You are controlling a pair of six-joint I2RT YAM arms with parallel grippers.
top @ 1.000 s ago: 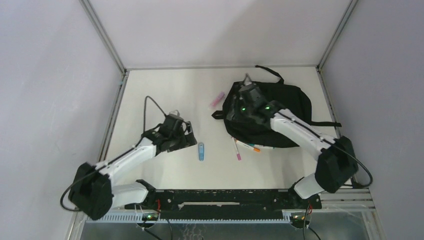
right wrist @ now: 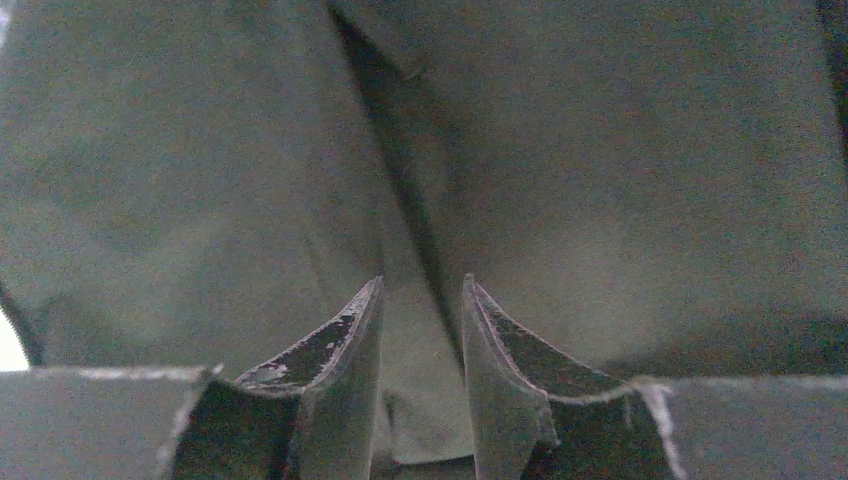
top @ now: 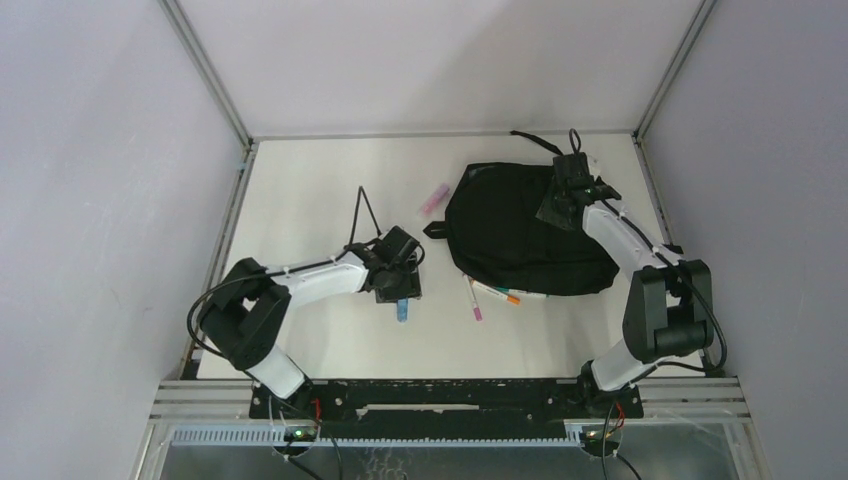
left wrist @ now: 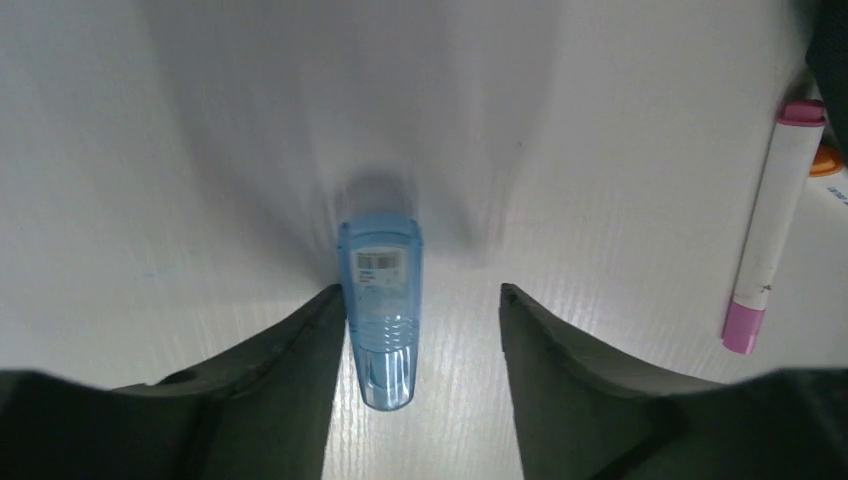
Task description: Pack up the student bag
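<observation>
The black bag (top: 500, 235) lies flat on the right half of the table. A small blue translucent case (left wrist: 380, 300) with a barcode label rests on the white surface. My left gripper is open above it; in the left wrist view the case appears between the fingers, close to the left one. From the top, the arm covers part of the blue case (top: 402, 310). Over the bag's right part hangs my right gripper, open by a small gap, with folded dark cloth below. Whether its fingers touch the cloth cannot be told.
A pink marker (top: 478, 311) and an orange-ended marker (top: 512, 299) stick out along the bag's lower edge, with other markers partly covered. A pink-purple item (top: 435, 199) lies left of the bag. The table's left side (top: 300, 200) is clear.
My left gripper has moved right, from beside the blue case to over it. The right gripper has shifted right across the bag toward its right part.
</observation>
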